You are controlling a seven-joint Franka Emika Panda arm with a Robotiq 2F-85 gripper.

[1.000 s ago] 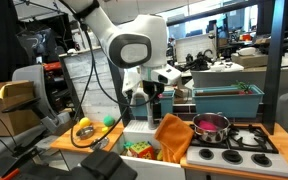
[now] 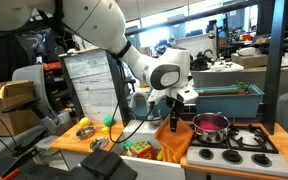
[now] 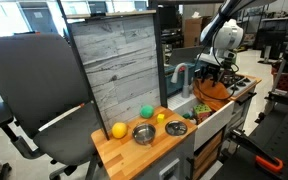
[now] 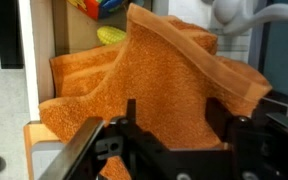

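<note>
An orange cloth (image 2: 173,142) lies draped from the counter by the sink down over the open drawer in exterior view 1. It fills most of the wrist view, a folded ridge of the cloth (image 4: 134,75) running along its upper side. Above it, with fingers pointing down, is my gripper. Its dark fingertips stand apart with orange fabric visible beyond the gap, so it is open. Whether the tips touch the fabric is unclear. In exterior view 2, the cloth (image 3: 214,91) shows beneath the distant arm.
The open drawer (image 2: 134,158) holds colourful packets and a yellow item (image 4: 111,35). A grey faucet (image 4: 259,16) rises close by. To the right are a silver pot (image 2: 211,125) with something pink inside and the stove (image 2: 239,146). Bowls and toy fruit occupy the left counter.
The arm has travelled right and away from exterior view 1, bringing my gripper from left of the cloth to over it. The cloth looks much the same.
</note>
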